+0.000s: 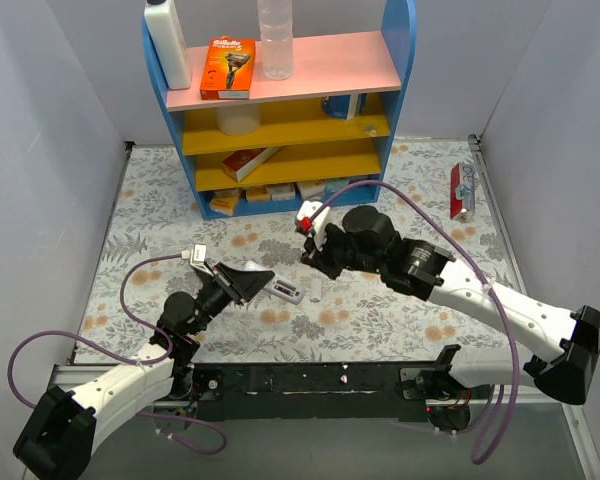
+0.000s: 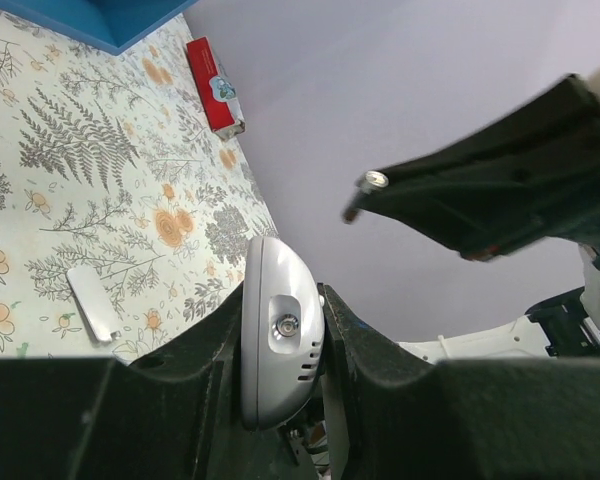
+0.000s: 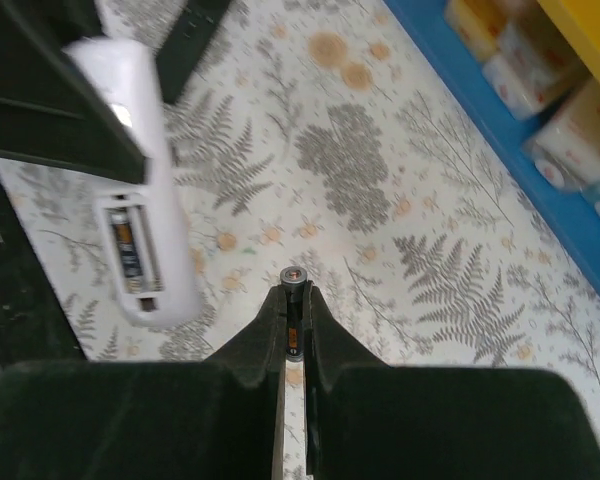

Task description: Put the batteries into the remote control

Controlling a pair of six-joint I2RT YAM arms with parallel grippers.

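The white remote control (image 1: 285, 289) is held off the table by my left gripper (image 1: 248, 284), which is shut on it. The remote's rounded end (image 2: 281, 325) rises between the fingers in the left wrist view. In the right wrist view its open battery compartment (image 3: 132, 255) faces up, with a dark battery (image 3: 128, 250) in it and what looks like a free slot alongside. My right gripper is shut on another battery (image 3: 294, 275), whose end sticks out past the fingertips. This battery is apart from the remote, to its right.
A small white cover (image 2: 93, 302) lies on the flowered table. The blue shelf unit (image 1: 405, 60) with boxes and bottles stands at the back. A red box (image 1: 462, 192) is at the right edge. Free table lies around the cover.
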